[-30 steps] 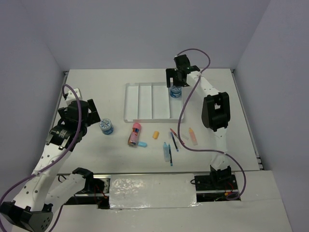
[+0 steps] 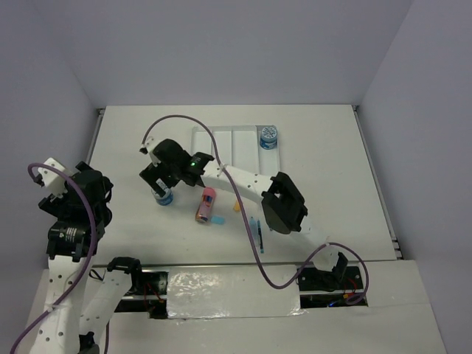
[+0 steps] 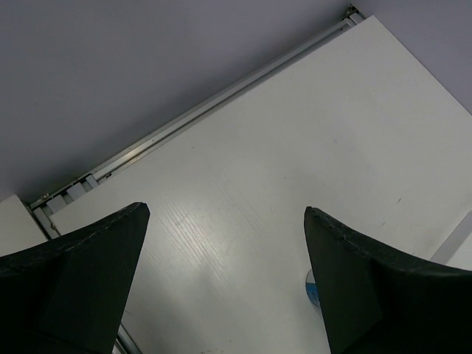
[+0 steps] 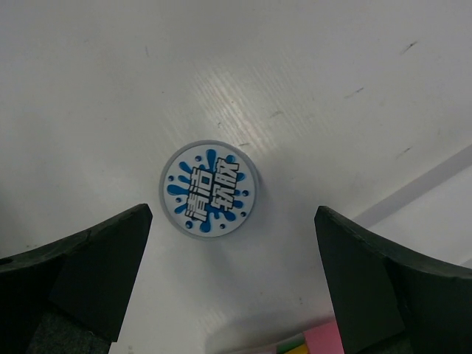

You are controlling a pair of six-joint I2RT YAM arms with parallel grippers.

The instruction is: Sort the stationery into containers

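A round blue-and-white tub [image 2: 162, 198] stands on the table left of the white divided tray [image 2: 224, 139]. In the right wrist view its printed lid [image 4: 209, 189] lies between the spread fingers, untouched. My right gripper [image 2: 156, 177] is open above this tub. A second blue tub [image 2: 268, 137] sits in the tray's rightmost compartment. Over the table's left edge my left gripper [image 2: 66, 181] is open and empty; its wrist view shows mostly bare table, with a sliver of the blue tub [image 3: 312, 289] beside one finger.
In front of the tray lie a pink bottle [image 2: 206, 205], a light-blue piece [image 2: 217, 220], an orange piece [image 2: 237, 206] and pens [image 2: 259, 236]. My right arm crosses over the tray and hides part of it. The back left of the table is clear.
From over the tub in the tray, my right gripper has swung left to the other tub. The left arm has drawn back leftward. The tubs stay where they were.
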